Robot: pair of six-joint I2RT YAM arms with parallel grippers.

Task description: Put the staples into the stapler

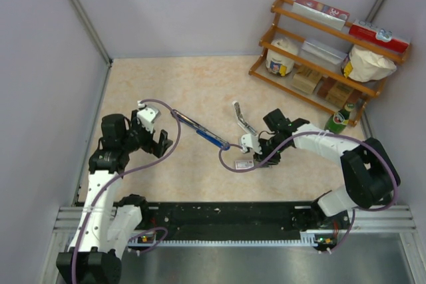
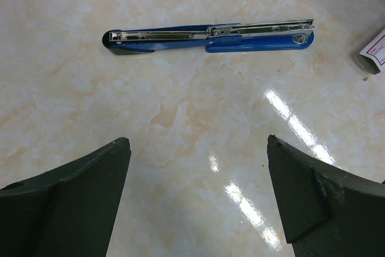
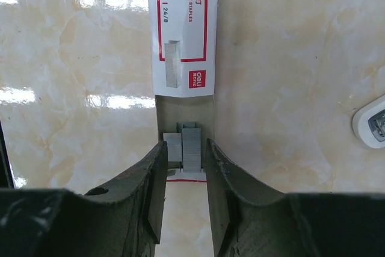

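Note:
The blue stapler lies opened out flat, its metal track facing up; the top view shows this stapler slanting across mid-table. My left gripper is open over bare table beside it, nothing between its fingers. The white-and-red staple box lies flat, with its grey inner tray partly drawn out. Inside sit grey staple strips side by side. Around them my right gripper stands open, a finger to either side; contact cannot be told. From above, the box is partly hidden by the right gripper.
A white-cased object lies behind the box. The wooden rack with boxes and containers stands at the back right, a green bottle beside it. Table surface behind the stapler is clear.

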